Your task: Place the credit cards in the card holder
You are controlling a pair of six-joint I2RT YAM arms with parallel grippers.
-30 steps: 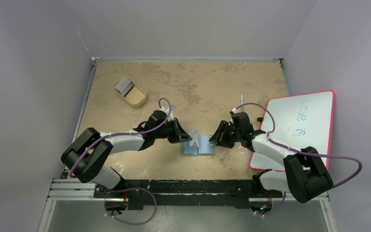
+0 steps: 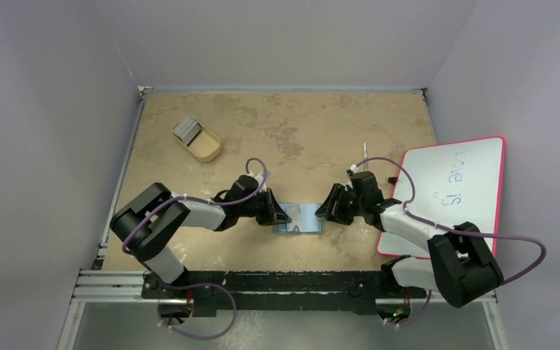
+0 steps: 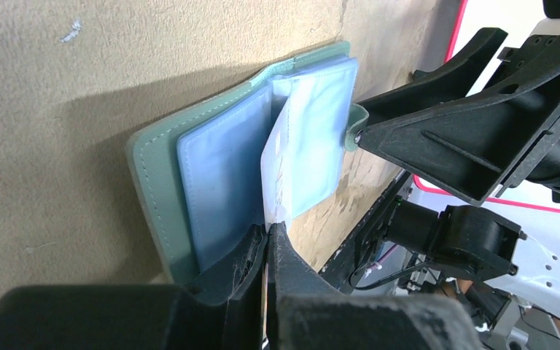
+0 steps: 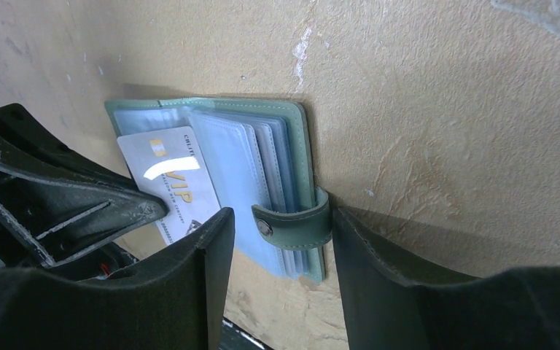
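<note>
The open card holder [image 2: 303, 219], green with blue sleeves [image 3: 219, 175], lies at the table's front middle. My left gripper is shut on a white card at the sleeves; in the right wrist view that card [image 4: 162, 168] reads VIP. My right gripper is at the holder's right end, part open around the green strap tab [image 4: 295, 226]; whether it grips the tab is unclear.
A tan tray [image 2: 205, 148] with grey contents stands at the back left. A whiteboard [image 2: 445, 189] lies at the right, with a thin pale stick left of it. The back middle is clear.
Since a second ago my left gripper has moved right and forward, carrying the card further over the holder. The right gripper has moved very little.
</note>
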